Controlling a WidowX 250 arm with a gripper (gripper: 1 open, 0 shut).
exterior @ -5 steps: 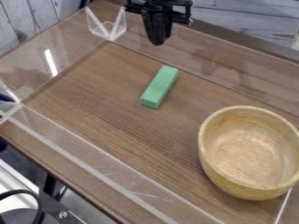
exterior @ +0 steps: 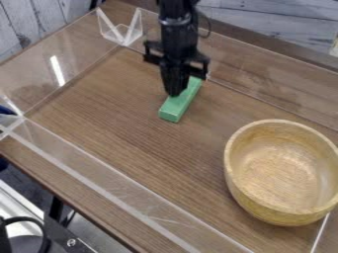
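A green rectangular block [exterior: 177,107] lies flat on the wooden table, slightly right of centre. Just above it the dark gripper [exterior: 169,75] hangs with its fingers pointing down, over the block's upper end. Whether anything is between the fingertips is hard to make out; the block appears to be resting on the table.
A large tan bowl [exterior: 278,188] takes up the lower right. The table [exterior: 93,128] is clear to the left and below the block. A dark cable curls at the lower left corner, and wooden boards edge the back.
The gripper has come down and toward the camera from the back edge, arriving over the green block. The block and bowl look unmoved.
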